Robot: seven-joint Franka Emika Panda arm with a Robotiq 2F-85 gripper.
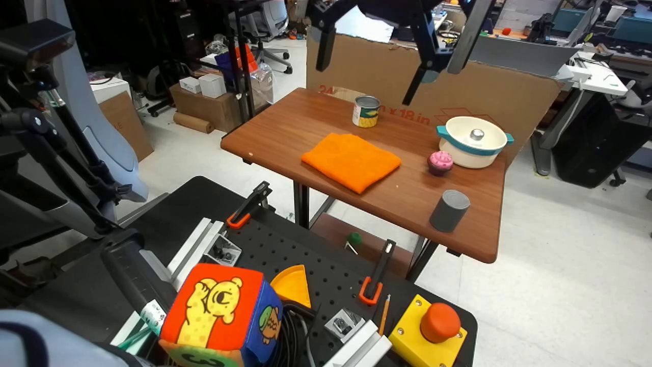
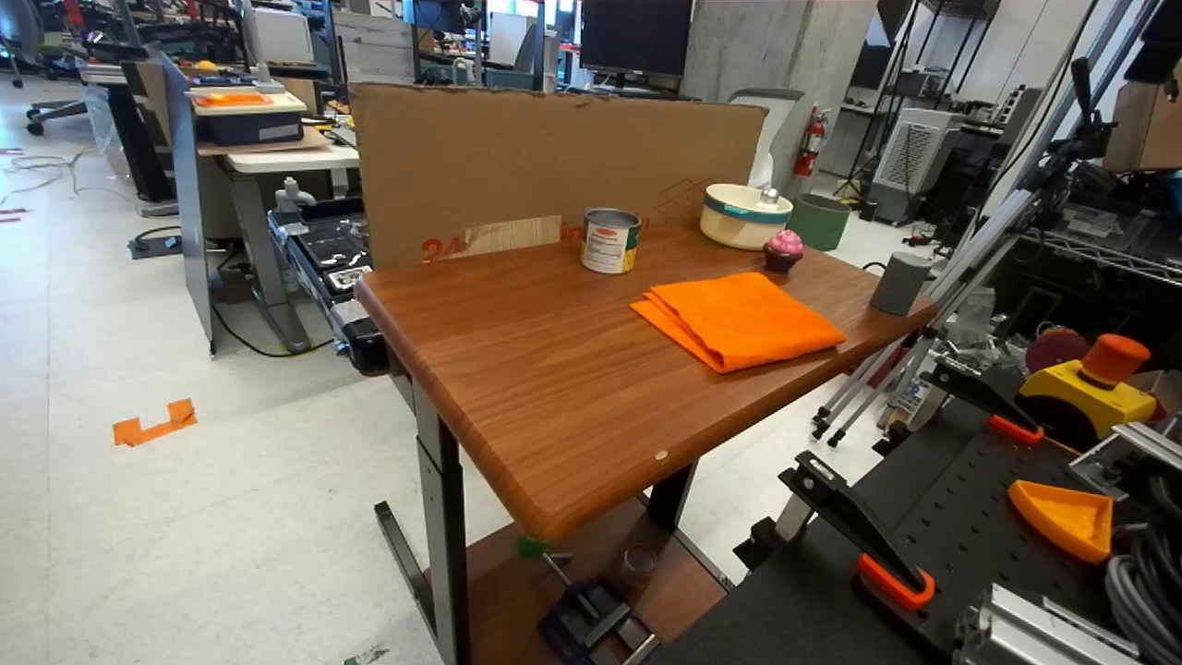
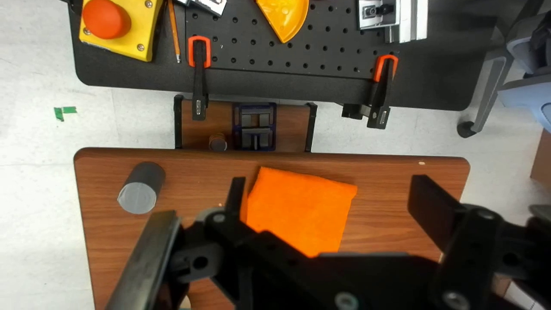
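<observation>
High above the far side of the brown table point(image 1: 275, 131) hangs my gripper point(image 1: 363, 82), its two fingers spread wide with nothing between them. In the wrist view the gripper frames a folded orange cloth point(image 3: 304, 206) lying flat well below it. On the table also stand a can with a yellow label point(image 1: 366, 112), a cream pot with a teal band and lid point(image 1: 473, 139), a pink-topped cupcake point(image 1: 440, 162) and a grey cylinder point(image 1: 450, 211). The cupcake sits close against the front of the pot. Exterior view 2 does not show the gripper.
A cardboard sheet point(image 2: 499, 155) stands upright behind the table. In front, a black bench point(image 1: 305, 257) carries clamps, a soft cube point(image 1: 214, 306) and a yellow box with a red button point(image 1: 440, 321). The table's left part is bare.
</observation>
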